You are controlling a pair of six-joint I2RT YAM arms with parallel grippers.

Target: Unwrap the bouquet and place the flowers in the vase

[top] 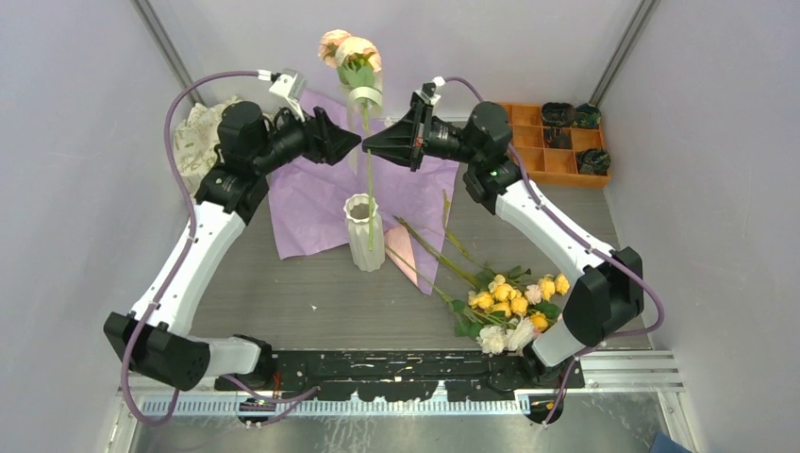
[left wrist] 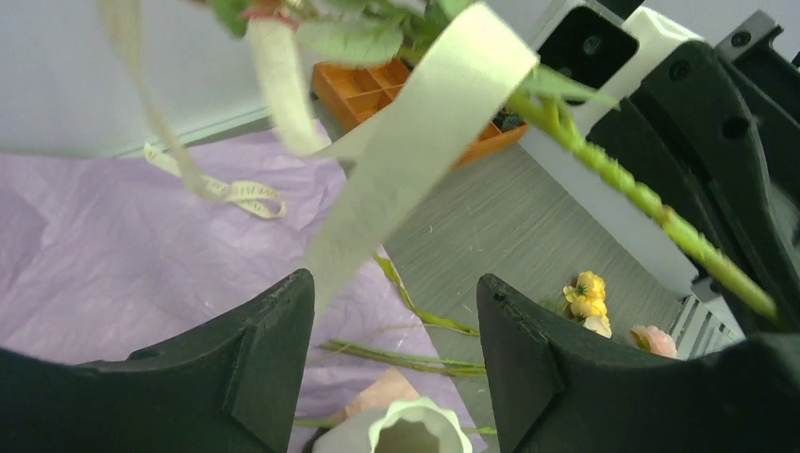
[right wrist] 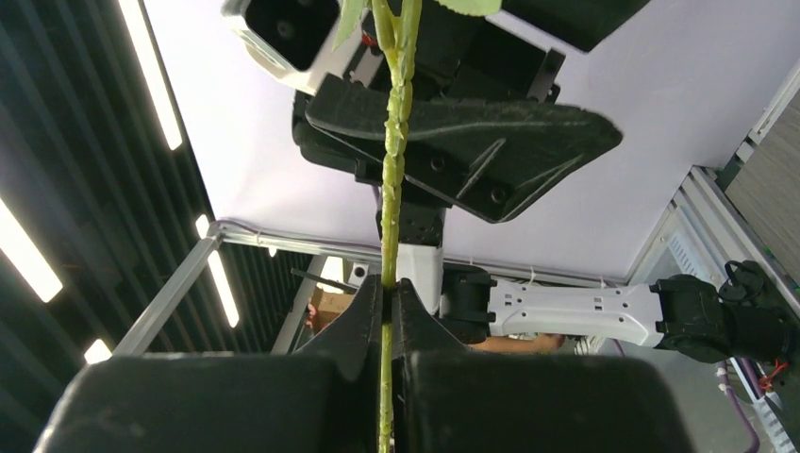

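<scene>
Peach flowers (top: 351, 53) tied with a pale ribbon (top: 366, 94) stand upright in the air in the top view. Their green stem (right wrist: 392, 179) is pinched in my right gripper (top: 366, 147), which is shut on it. The stem's lower end hangs in front of the white fluted vase (top: 365, 243), seemingly not inside its opening. My left gripper is open near the stem, left of the right gripper. In the left wrist view the ribbon (left wrist: 415, 123) dangles before its fingers (left wrist: 274, 330), with the vase (left wrist: 406, 429) below. Nothing is gripped there.
Yellow and white flowers (top: 505, 307) lie at the lower right, their stems pointing toward the vase. A purple sheet (top: 307, 208) lies beneath and behind the vase. An orange compartment box (top: 528, 160) stands back right, crumpled cloth (top: 198, 142) back left. Clear table lies front left.
</scene>
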